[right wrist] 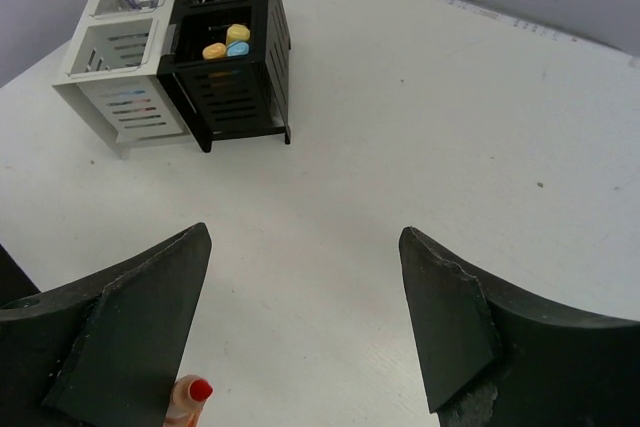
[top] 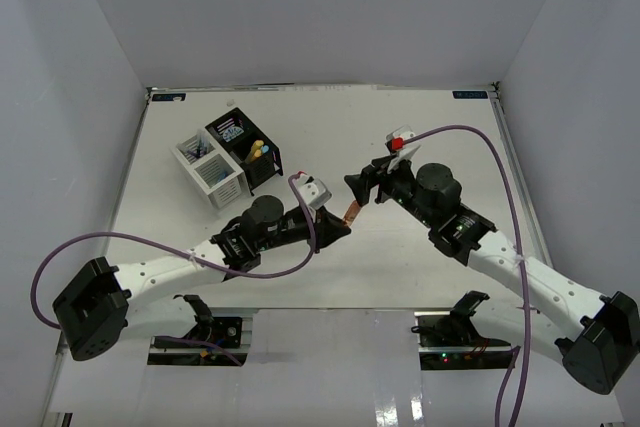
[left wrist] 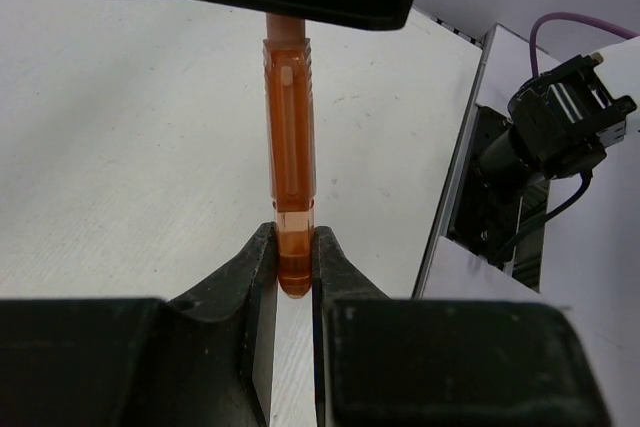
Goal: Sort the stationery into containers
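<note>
An orange marker point(left wrist: 290, 127) with a red tip point(right wrist: 200, 389) stands out from my left gripper, whose fingers are shut on its lower end; in the top view point(top: 353, 211) it slants between both arms. My right gripper is open, fingers wide apart, over the marker's upper end, which sits at its left finger in the right wrist view and is partly hidden by that gripper in the left wrist view.
A white container point(right wrist: 120, 47) and a black container point(right wrist: 275, 52) with yellow and blue items stand at the back left of the table. The table point(top: 340, 127) is otherwise clear.
</note>
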